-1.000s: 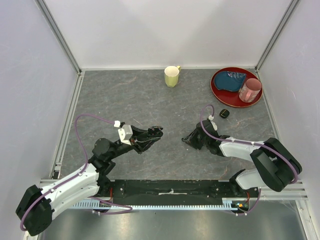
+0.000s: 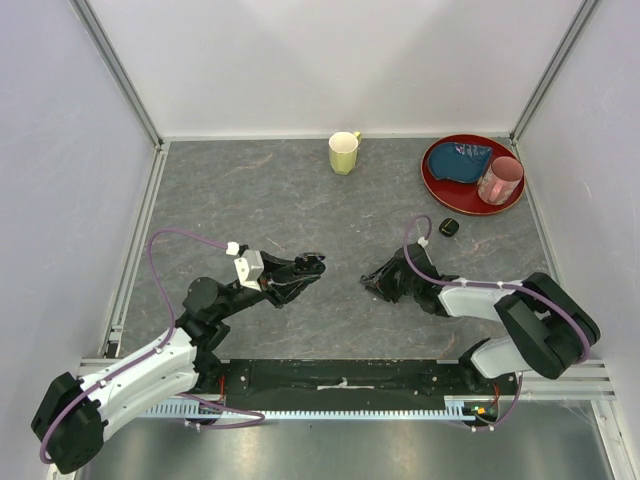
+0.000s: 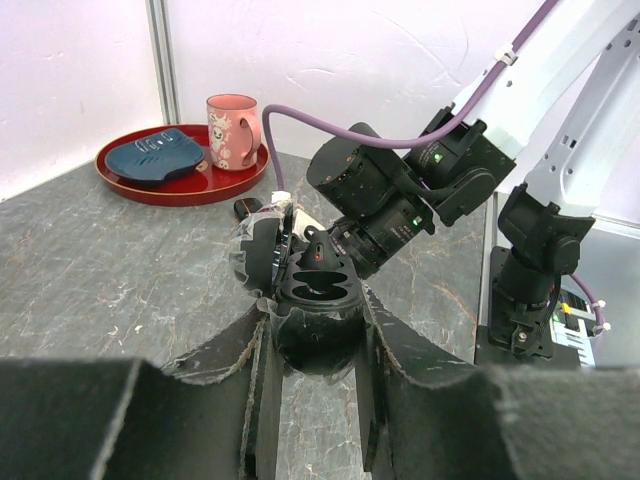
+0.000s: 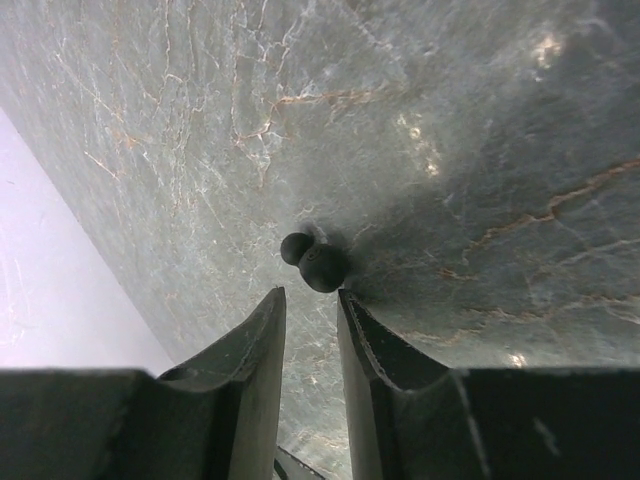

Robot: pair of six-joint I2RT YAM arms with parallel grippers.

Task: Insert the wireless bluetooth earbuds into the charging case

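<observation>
My left gripper is shut on the open black charging case, held up over the middle-left of the table, its earbud slots visible in the left wrist view. My right gripper is low over the table, part open, its fingertips just beside a small black earbud lying on the grey surface. Whether they touch it is hard to tell. In the top view the right gripper largely covers that earbud.
A red tray with a blue pouch and pink mug stands at the back right, a small black object in front of it. A yellow mug stands at the back middle. The table's left half is clear.
In the top view my right arm has shifted very slightly since about a second ago, staying at the earbud. The left arm looks unchanged.
</observation>
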